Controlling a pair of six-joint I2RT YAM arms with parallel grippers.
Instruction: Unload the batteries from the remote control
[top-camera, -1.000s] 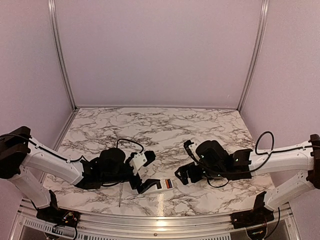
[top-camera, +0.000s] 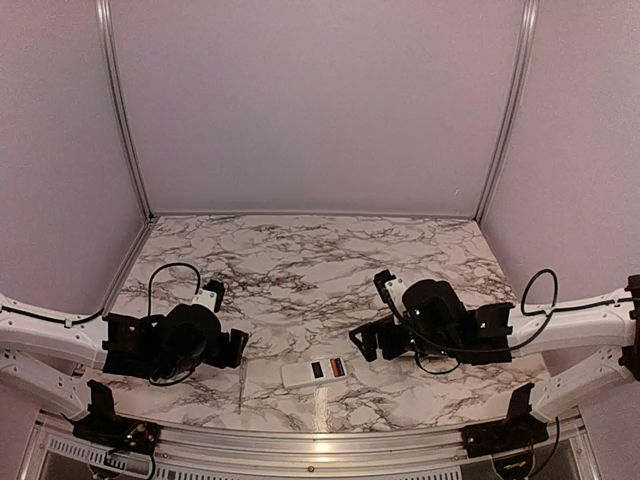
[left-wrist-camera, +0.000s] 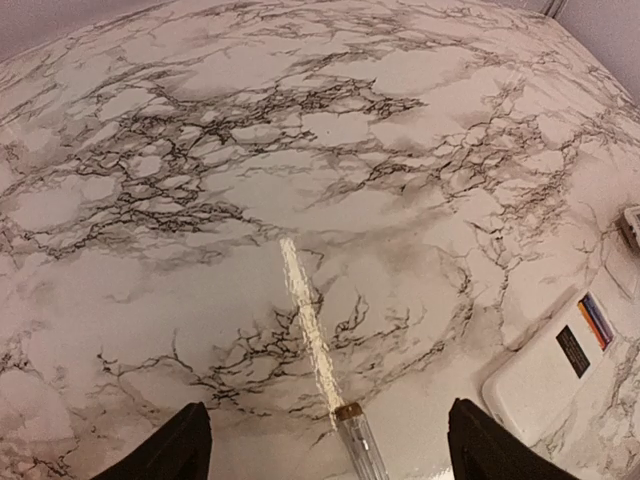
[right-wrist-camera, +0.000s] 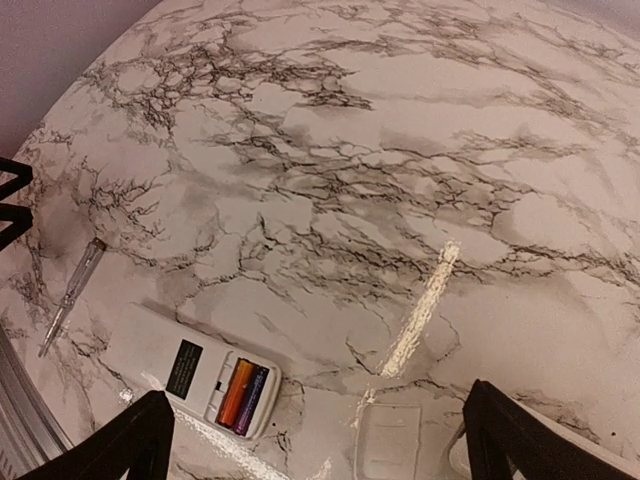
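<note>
The white remote control (top-camera: 300, 375) lies flat near the front edge of the table. Its battery compartment is uncovered, and an orange battery (right-wrist-camera: 235, 395) and a dark purple battery (right-wrist-camera: 252, 402) sit side by side in it. Left of the remote, my left gripper (top-camera: 236, 348) hovers with its fingers apart and empty; in its wrist view the remote (left-wrist-camera: 540, 385) is at the lower right. My right gripper (top-camera: 367, 341) stands open above the right side of the remote, with nothing held.
A thin clear-handled screwdriver (right-wrist-camera: 72, 295) lies left of the remote. To the remote's right is a flat pale cover-like piece (right-wrist-camera: 388, 445), and beyond it a white object (right-wrist-camera: 575, 440) partly hidden by my right finger. The rear of the table is clear.
My left gripper has pulled back from over the remote, to the left and slightly toward the back, uncovering it. The right arm has barely moved, and the remote lies in the same place.
</note>
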